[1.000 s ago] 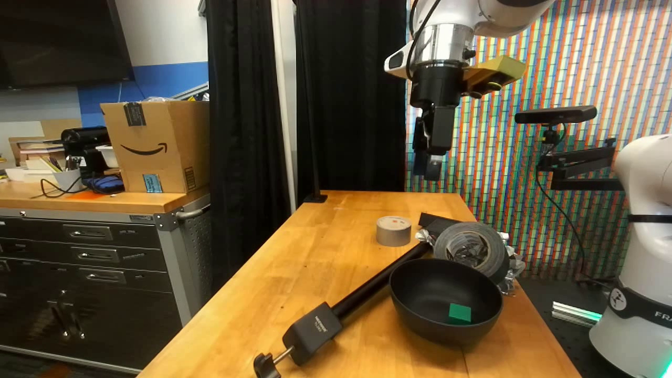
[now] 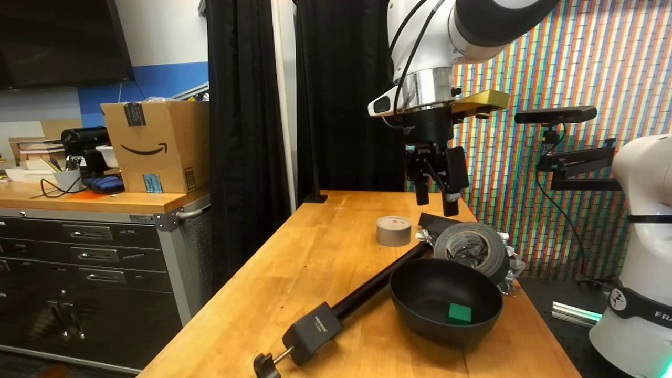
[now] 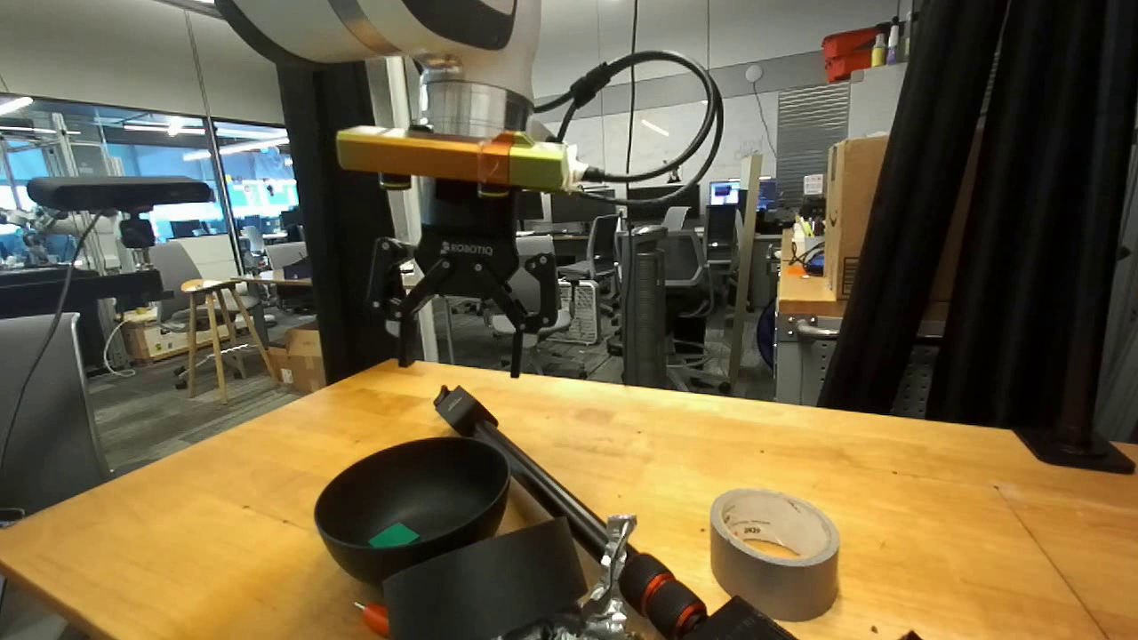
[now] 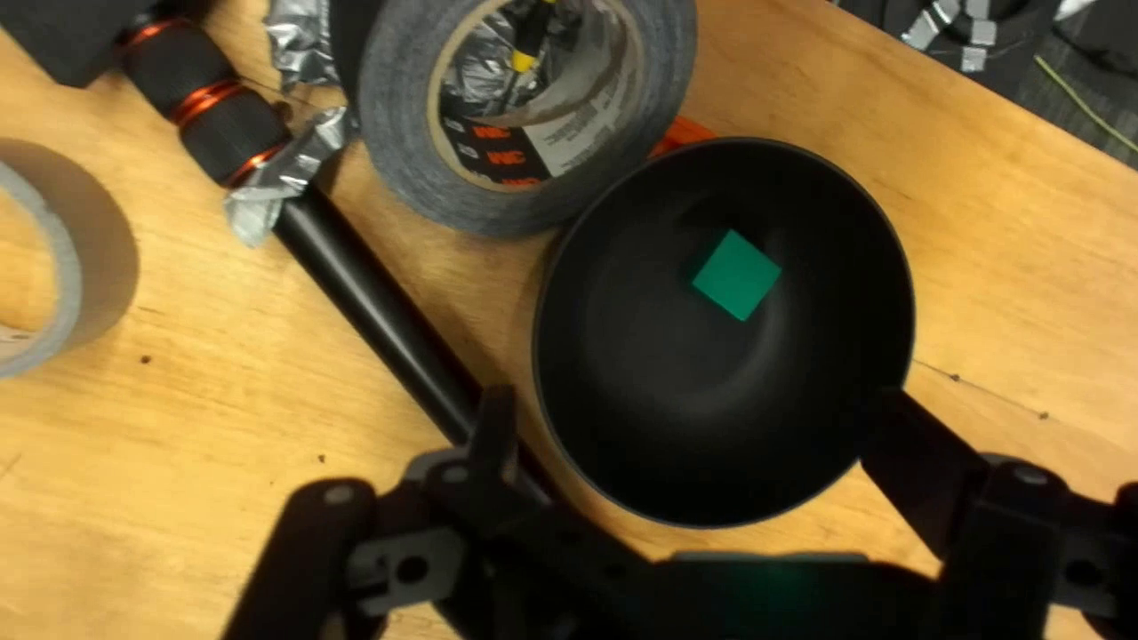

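Observation:
My gripper point(image 3: 460, 364) hangs in the air above the table, its two fingers spread wide and nothing between them. In the wrist view a black bowl point(image 4: 661, 427) fills the space ahead of the open fingers. Inside that bowl lies a green cube point(image 4: 737, 276), off to one side of its floor. The first exterior view has the bowl point(image 2: 416, 302) near the table's right edge with the cube point(image 2: 460, 314) in it, well below the gripper point(image 2: 436, 208).
A black pole point(image 2: 378, 283) lies diagonally beside the bowl. Dark tape point(image 4: 395, 128) leans close to the bowl's rim, near crumpled foil point(image 3: 610, 576). A grey tape roll point(image 3: 773, 581) stands apart. The table's left side point(image 2: 271, 277) is bare.
My gripper has come lower and shifted slightly left in the first exterior view. It has also turned, so both fingers now show spread apart. Bowl and cube have stayed put.

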